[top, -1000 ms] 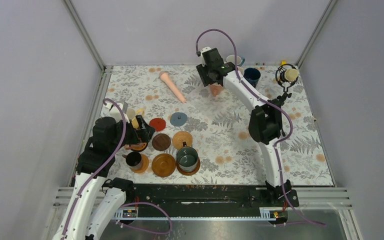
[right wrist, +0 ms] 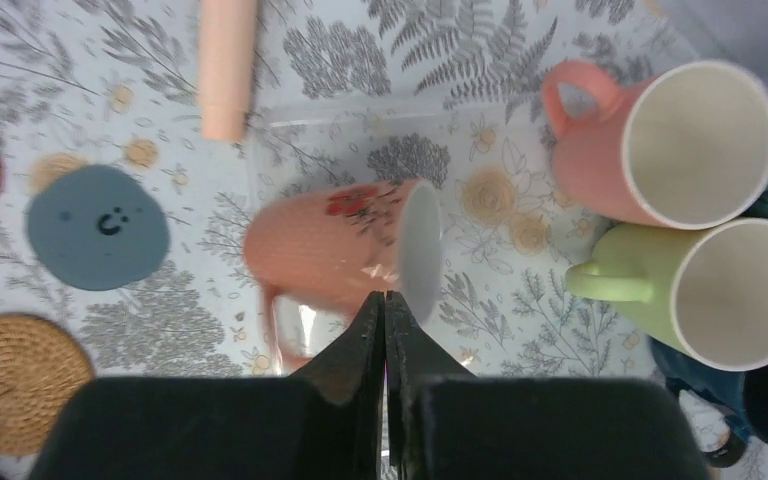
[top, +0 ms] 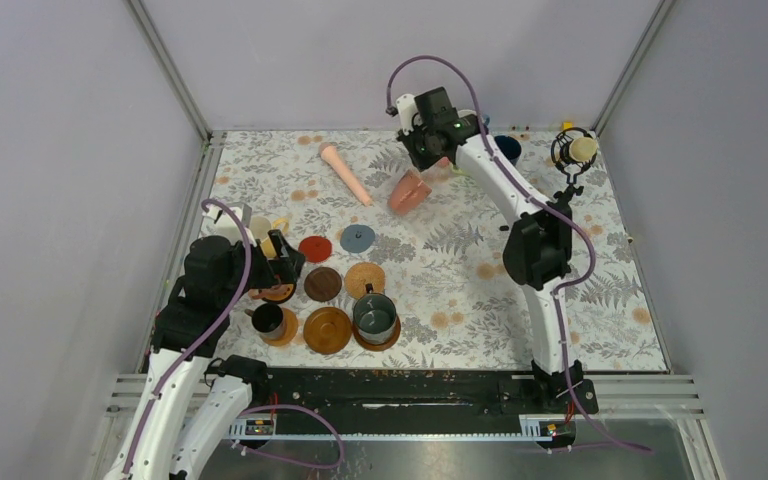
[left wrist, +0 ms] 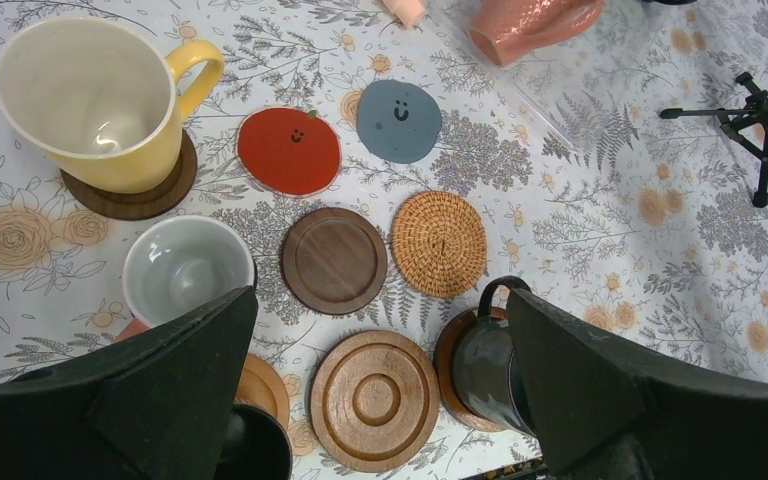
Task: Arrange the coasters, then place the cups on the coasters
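The pink floral cup point(right wrist: 325, 240) lies tipped over in the right wrist view, its mouth toward the right and its handle toward the bottom of the view. Just by its rim, the right gripper is shut with its fingertips together and nothing between them. From above, the same cup point(top: 409, 193) shows beside that gripper. Over at the left, the left gripper is open, its fingers wide apart above the coasters. Among these are a dark wooden coaster point(left wrist: 334, 261), a woven coaster point(left wrist: 439, 244), a red coaster point(left wrist: 289, 151) and a grey-blue coaster point(left wrist: 398, 121).
Right of the tipped cup stand a pink cup point(right wrist: 600, 135), a green cup point(right wrist: 660, 270) and a dark blue cup point(top: 507, 147), close together. A peach cylinder point(top: 346, 174) lies to its left. A dark mug point(top: 374, 317) stands on a coaster. The table's right middle has a black stand on it.
My right gripper reached the pink floral cup, but its fingers closed without getting hold of it. The cup has gone from upright to lying on its side, away from the other cups toward the grey-blue coaster. The left arm is nearly still.
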